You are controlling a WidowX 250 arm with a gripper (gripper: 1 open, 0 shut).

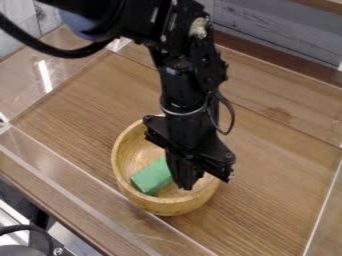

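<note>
A yellow bowl (136, 150) sits on the wooden table, holding a green block (151, 176) in its left part. The black gripper (186, 180) reaches down into the bowl just right of the block, its fingertips close together. I see nothing held between them.
Bare wooden table (281, 190) lies to the right and behind on the left. A pale wall runs along the back right. Cables and a pale frame show at the lower left edge.
</note>
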